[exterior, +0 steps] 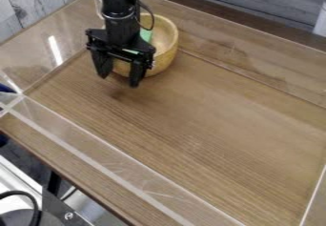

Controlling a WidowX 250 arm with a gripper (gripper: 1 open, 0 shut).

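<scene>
My black gripper (122,62) hangs over the table (192,154) at the upper left, in front of a yellow-tan bowl (160,43). Its arm covers part of the bowl, and a green item (145,35) shows inside behind it. The fingers are small and dark, and stand part open with nothing between them.
The wooden table is clear across the middle, right and front. A grey-blue wall stands at the top left and top right corners. A black cable lies at the lower left corner.
</scene>
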